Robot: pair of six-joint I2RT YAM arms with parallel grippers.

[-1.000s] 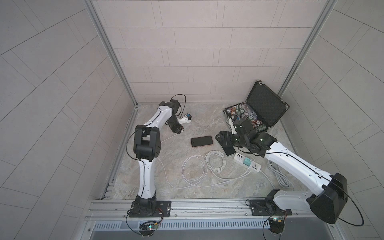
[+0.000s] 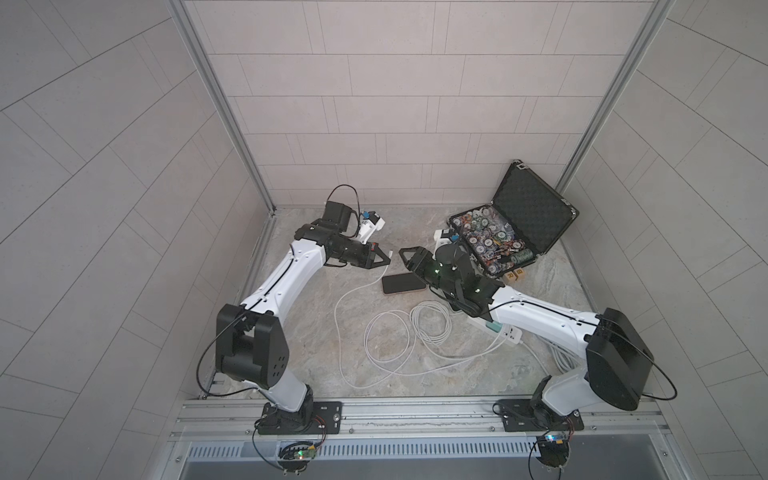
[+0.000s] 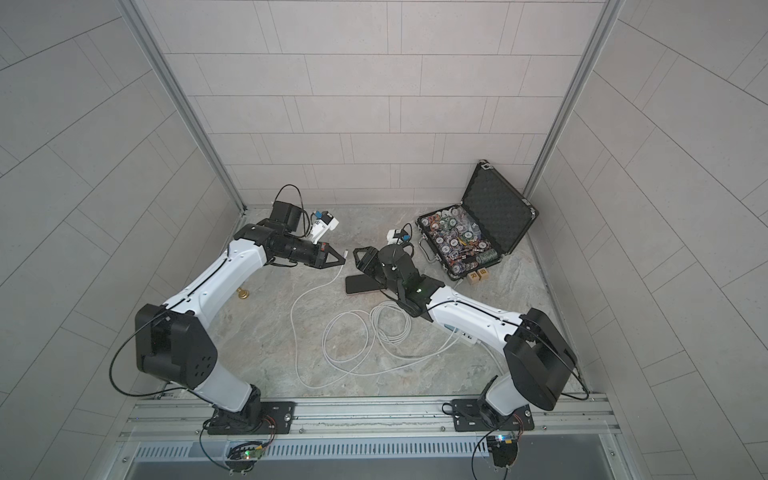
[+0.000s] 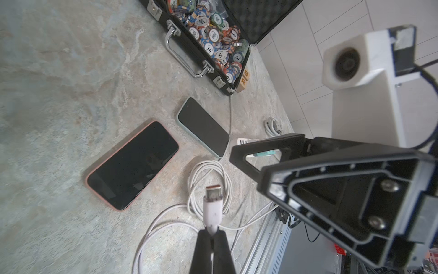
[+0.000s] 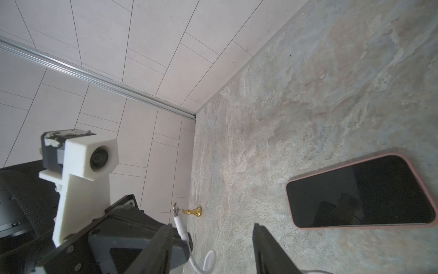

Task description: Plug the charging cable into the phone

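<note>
My left gripper is shut on the charging cable, whose white connector [image 4: 213,207] points up from its fingertips above the table. My right gripper stands part open with nothing between its fingers, close right of the connector in the top views. Below them lies a phone in a pink case [image 4: 132,165], face up. A second phone with a pale edge [image 4: 202,126] lies right of it, mostly hidden under the right arm in the top views.
An open case of poker chips [image 2: 488,240] stands at the back right. Cable coils [image 2: 432,328] and a power strip [image 2: 505,334] lie in front. A brass chess piece [image 3: 243,293] stands on the left. The back middle is clear.
My left gripper has moved right, carrying the connector toward the middle. My right gripper has moved up and left from over the second phone and now faces the left one more closely.
</note>
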